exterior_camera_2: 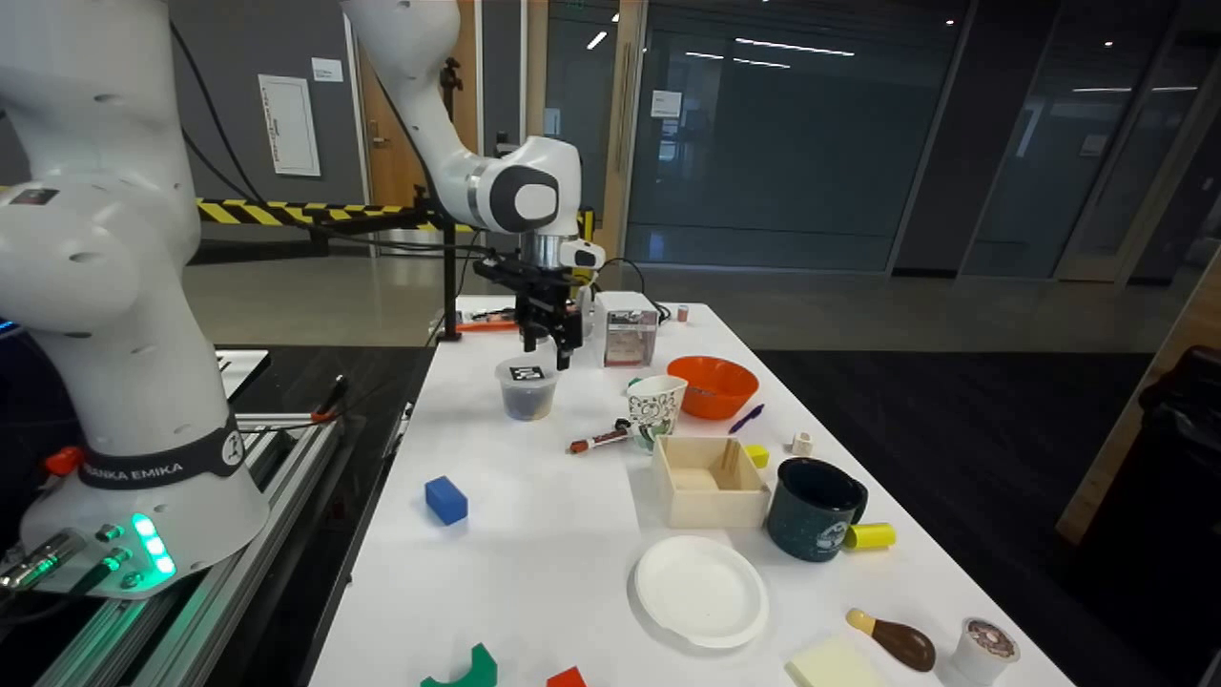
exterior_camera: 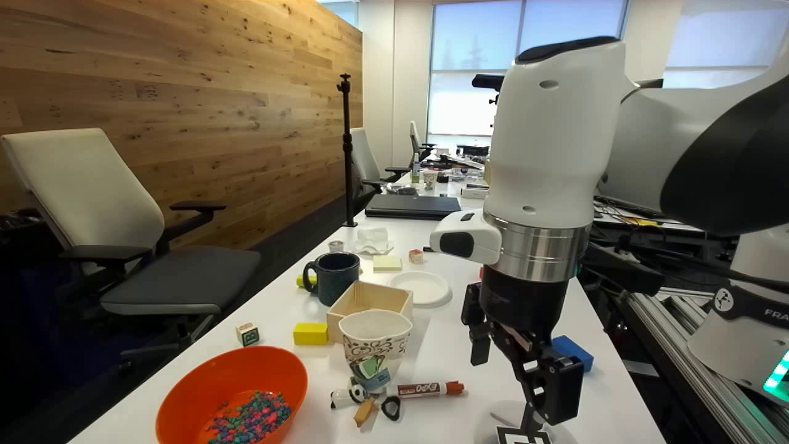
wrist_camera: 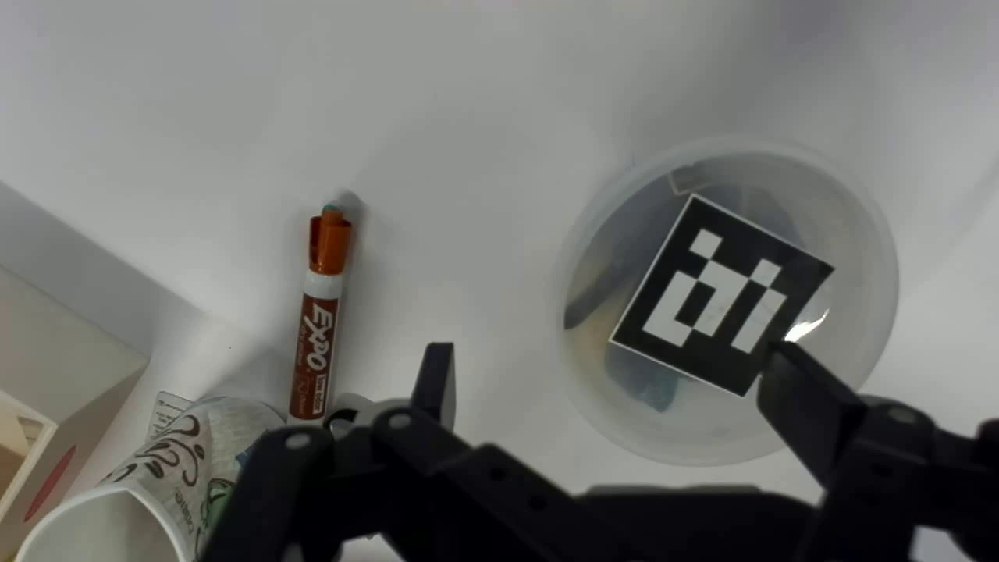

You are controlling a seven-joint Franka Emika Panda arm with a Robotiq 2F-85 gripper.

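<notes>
My gripper stands open over the table, its fingers pointing down and nothing between them. In the wrist view, a translucent round tub [wrist_camera: 599, 412] with a black-and-white marker card [wrist_camera: 716, 295] lies under the right finger [wrist_camera: 810, 403]. The left finger [wrist_camera: 435, 384] is over bare table beside an Expo marker [wrist_camera: 314, 346] with an orange-brown cap. From the far side, the gripper [exterior_camera_2: 551, 343] appears just above the tub [exterior_camera_2: 528, 395]. A patterned paper cup [exterior_camera: 377, 337] stands near the marker, left of the gripper [exterior_camera: 518, 377].
An orange bowl [exterior_camera: 174, 388] of small coloured pieces is at front left. A wooden box [exterior_camera: 403, 302], dark mug [exterior_camera: 336, 275] and white plate [exterior_camera: 425, 285] stand farther back. The blue block [exterior_camera_2: 446, 500] lies by the robot's side. Open table surrounds it.
</notes>
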